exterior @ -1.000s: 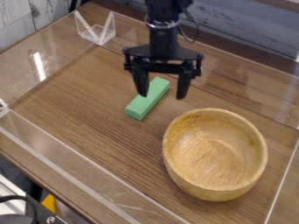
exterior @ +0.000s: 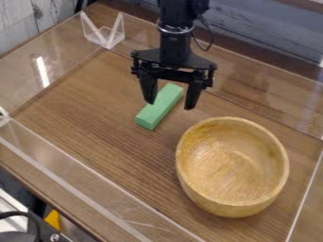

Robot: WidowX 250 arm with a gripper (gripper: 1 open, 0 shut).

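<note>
My black gripper (exterior: 171, 91) hangs over the middle of the table, open, its two fingers spread above a green rectangular block (exterior: 159, 109) lying lengthwise from front-left to back-right. Whether the fingers reach the block's sides is hard to tell. A tan round bowl (exterior: 231, 168) sits at the front right, clear of the block.
Clear plastic pieces stand at the back left (exterior: 104, 29) and at the left edge (exterior: 4, 125). A black cable and a yellow item lie at the bottom-left corner. The wooden table (exterior: 89, 142) is otherwise clear on the left.
The gripper has lowered slightly toward the block since a second ago. The block and bowl look unmoved.
</note>
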